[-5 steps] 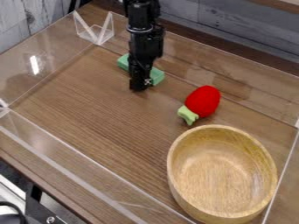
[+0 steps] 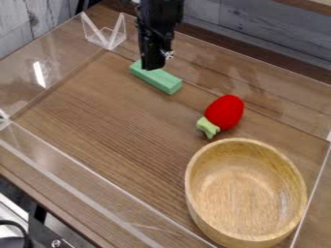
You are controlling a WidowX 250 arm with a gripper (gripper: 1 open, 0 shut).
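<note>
My gripper is at the top centre of the camera view, shut, with nothing visible between its fingers. Just below it a green rectangular block lies flat on the wooden table. A red rounded object lies to the right, with a small pale green piece at its lower left.
A wide tan bowl takes up the lower right of the table. Clear plastic pieces are at the upper left and left edge. The table's middle and lower left are bare.
My gripper has moved up and back, away from the middle of the table. The green block, partly covered by the gripper earlier, now shows fully.
</note>
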